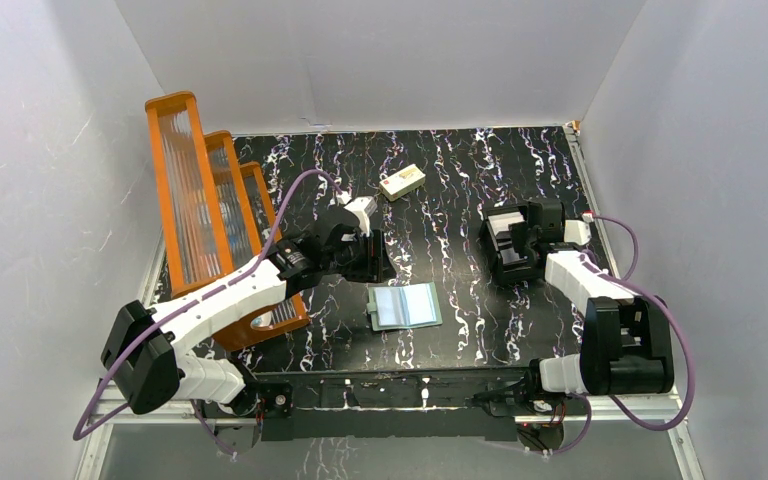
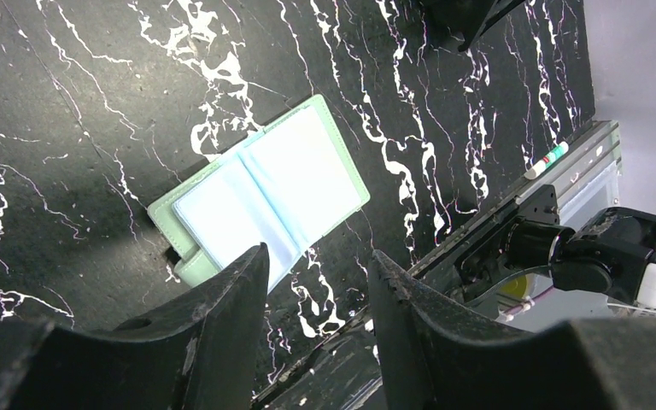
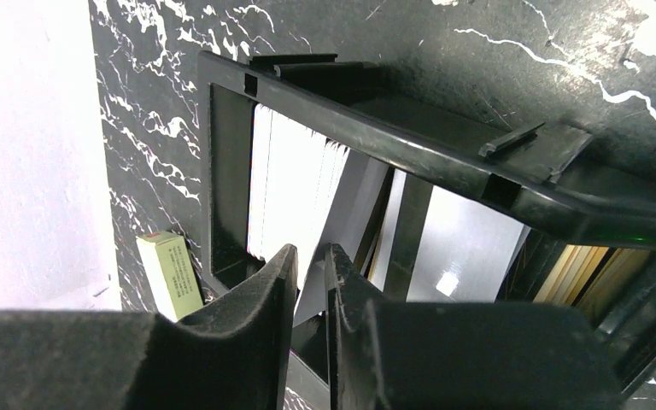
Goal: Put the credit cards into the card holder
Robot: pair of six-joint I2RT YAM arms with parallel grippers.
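Note:
An open card holder (image 2: 348, 154) with pale green edges and clear inner sleeves lies flat on the table, below my left gripper. That gripper is open, and nothing stands between its fingers. At the right, a black tray (image 3: 216, 162) contains a stack of white cards (image 3: 286, 184) in its end compartment. My right gripper is over this stack, fingertips close together with a narrow gap. The white edge and grey face of the end card (image 3: 354, 192) show behind the gap; whether the fingers grip it cannot be seen.
Other cards (image 3: 470, 235) stand in the tray's neighbouring compartments. A small cream box (image 1: 402, 182) lies at the back of the table. An orange-framed rack (image 1: 207, 200) takes up the left side. The table between holder and tray is clear.

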